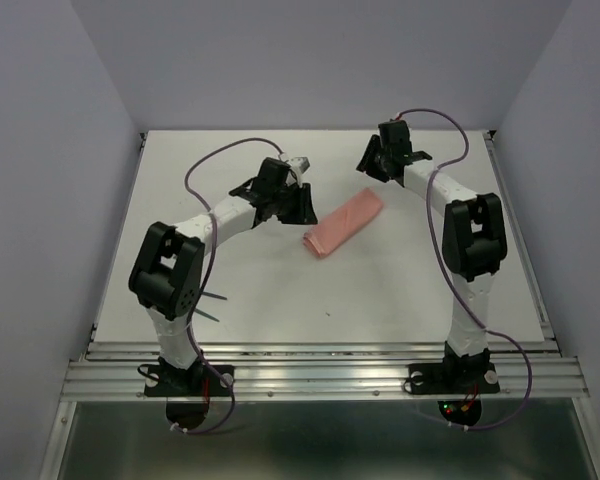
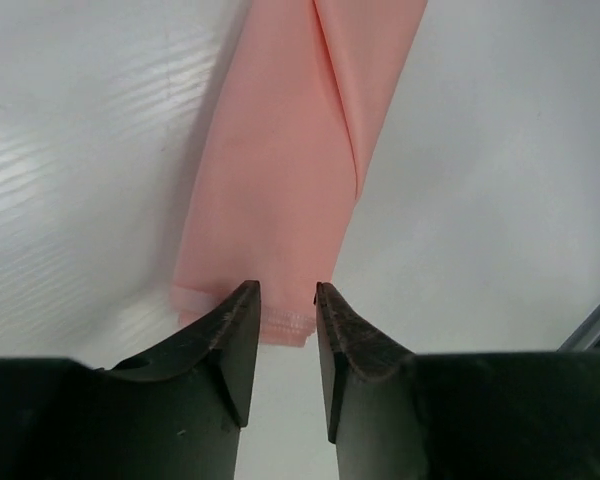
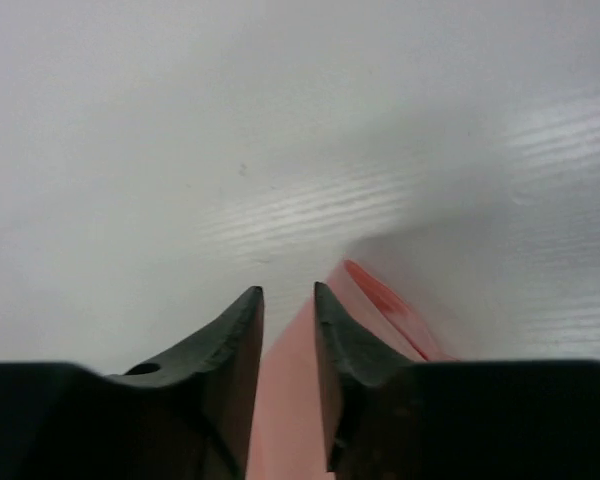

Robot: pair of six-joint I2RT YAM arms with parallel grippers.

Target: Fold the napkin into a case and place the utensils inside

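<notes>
The pink napkin (image 1: 345,222) lies as a long folded strip, slanting across the middle of the table, with a folded layer along one side (image 2: 365,70). My left gripper is above and just left of its near end, fingers part open, with nothing seen between them except the cloth below. My right gripper hangs just beyond the far end, also part open over the napkin's raised corner (image 3: 380,300). Two thin utensils (image 1: 205,315), one green and one dark blue, lie at the table's left front, partly hidden by the left arm.
The white table (image 1: 325,300) is clear at the front middle and back left. Its front rail (image 1: 320,368) runs below both arm bases. Grey walls border the sides and back.
</notes>
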